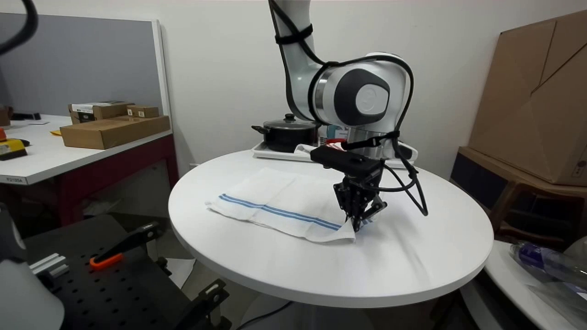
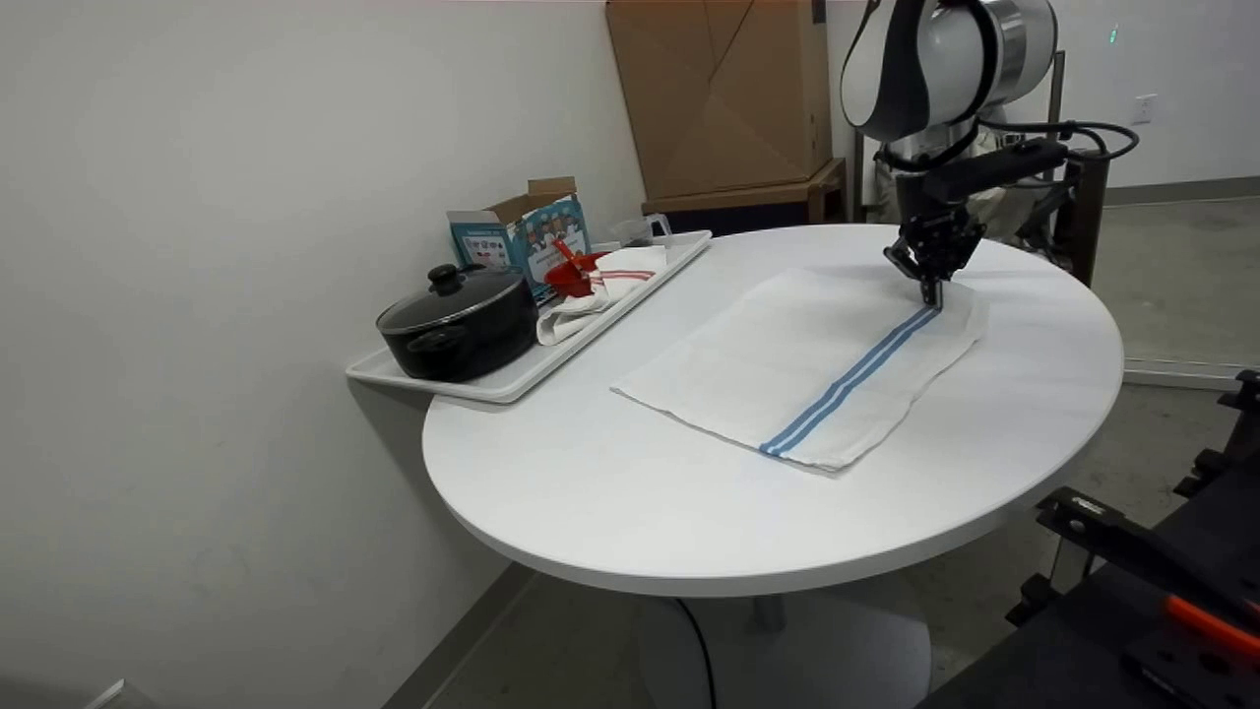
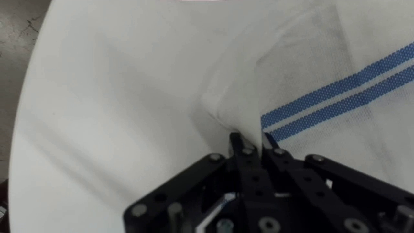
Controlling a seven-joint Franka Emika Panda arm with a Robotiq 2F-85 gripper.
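A white towel with two blue stripes lies spread on the round white table. At the towel's right end in exterior view 1, my gripper points down and is shut on the cloth. Seen from the wrist, a pinched fold of the towel runs up out of the gripper, right beside the blue stripes. The fold stands slightly raised there, while the rest of the cloth lies mostly flat. In exterior view 2 the gripper meets the end of the stripes.
A white tray at the wall side of the table bears a black lidded pot, a blue box, a red item and a folded cloth. Bare table surrounds the towel.
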